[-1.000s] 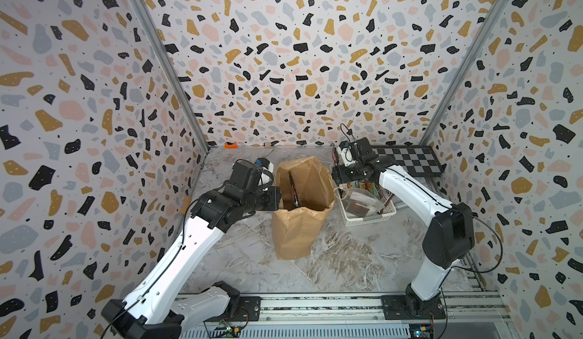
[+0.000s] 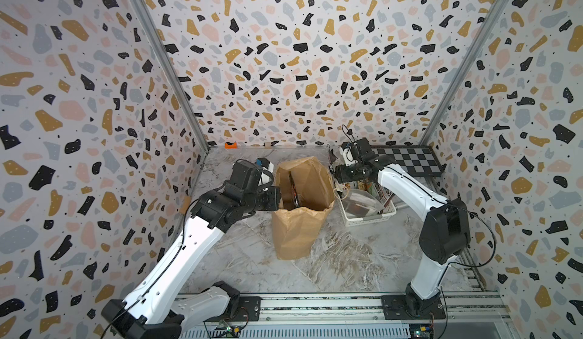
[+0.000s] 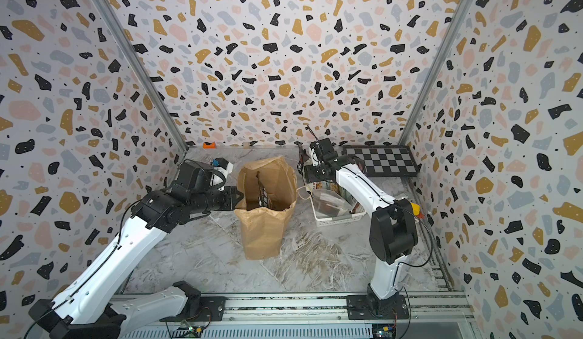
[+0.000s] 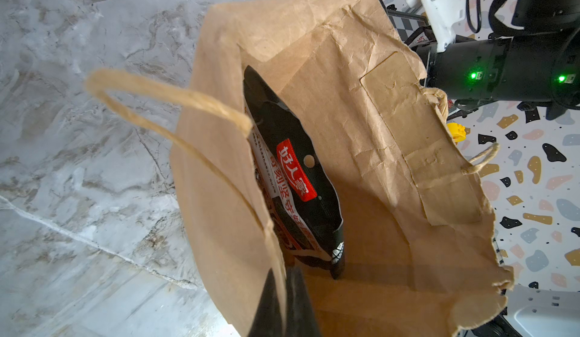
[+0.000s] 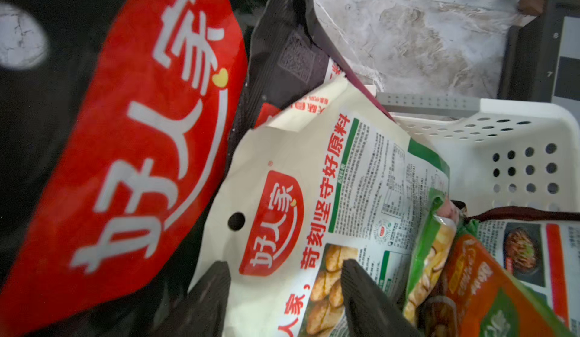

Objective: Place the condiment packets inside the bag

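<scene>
The brown paper bag (image 2: 300,229) stands mid-table with a black condiment packet (image 4: 302,210) inside. My left gripper is shut on the bag's rim at the bottom of the left wrist view. My right gripper is over the white basket (image 5: 525,143), its fingers apart in front of a cream packet (image 5: 368,192). A large black packet with red label (image 5: 151,174) fills the left of that view; more packets (image 5: 483,276) lie to the right.
A checkered board (image 3: 382,161) lies behind the basket. A small orange object (image 2: 230,145) is at the back left. The marble table (image 2: 334,260) is clear in front of the bag and basket.
My left arm and the bag have not visibly moved.
</scene>
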